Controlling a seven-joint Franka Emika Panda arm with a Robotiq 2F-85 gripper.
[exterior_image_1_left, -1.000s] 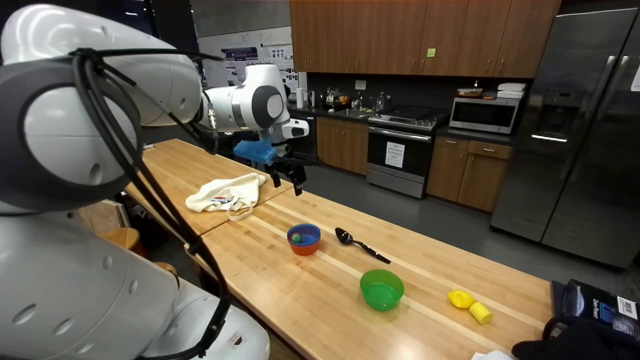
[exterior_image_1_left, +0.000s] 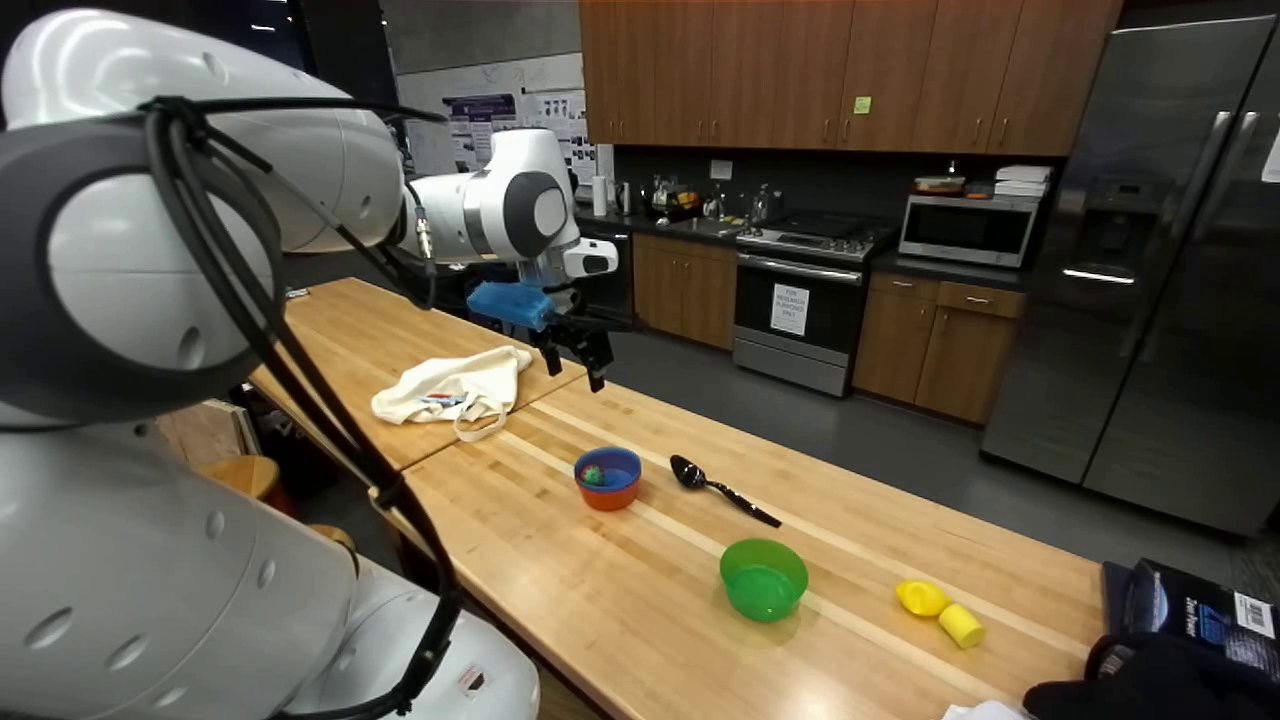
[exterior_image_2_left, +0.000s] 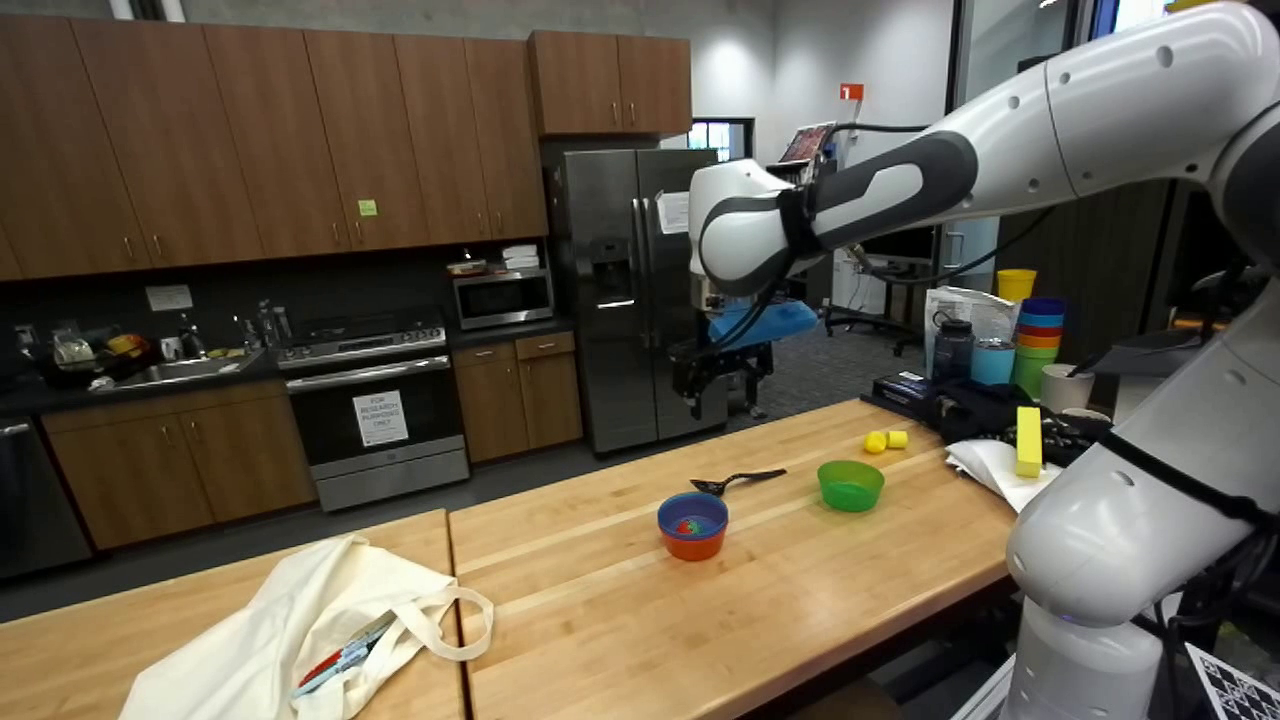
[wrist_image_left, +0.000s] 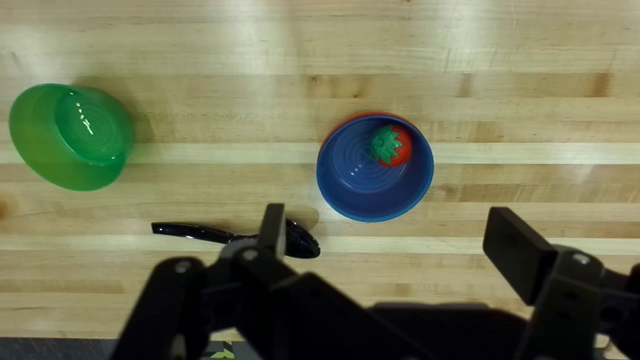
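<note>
High over the table, my gripper stands open, its black fingers (wrist_image_left: 519, 255) wide apart with nothing between them. Below it in the wrist view, a blue bowl (wrist_image_left: 375, 201) is nested in an orange-red bowl (exterior_image_1_left: 608, 497). A toy strawberry (wrist_image_left: 397, 146) with a green leafy top lies inside the blue bowl. A green bowl (wrist_image_left: 90, 135), empty, is off to the left in the wrist view. The black spoon (wrist_image_left: 192, 231) lies on the wood between the bowls and the table's far edge; one finger partly covers it in the wrist view.
A yellow lemon-like toy (exterior_image_1_left: 921, 598) touches a yellow cylinder (exterior_image_1_left: 961, 625) at the table's right. The cream cloth bag (exterior_image_1_left: 453, 386) lies across the seam on the left, with colored items at its opening. Dark cloth and a box (exterior_image_1_left: 1206, 618) crowd the right end.
</note>
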